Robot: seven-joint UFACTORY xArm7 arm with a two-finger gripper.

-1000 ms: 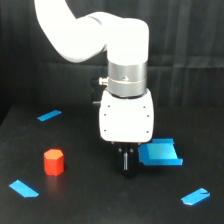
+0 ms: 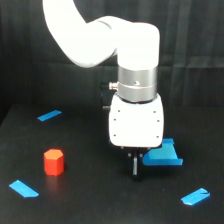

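The white arm reaches down from the top centre of the camera view, ending in a gripper (image 2: pixel 135 157) low over the black table, just left of a blue taped patch (image 2: pixel 168 154). Its dark fingers are thin and hard to make out, so I cannot tell whether they are open or shut. An orange hexagonal block (image 2: pixel 54 162) stands apart on the left.
Short strips of blue tape lie at the back left (image 2: pixel 49 115), front left (image 2: pixel 24 189) and front right (image 2: pixel 195 197). The black table (image 2: pixel 100 200) is otherwise clear at the front.
The arm and gripper have shifted slightly to the right, towards the blue patch, and a little lower. The orange block has not moved.
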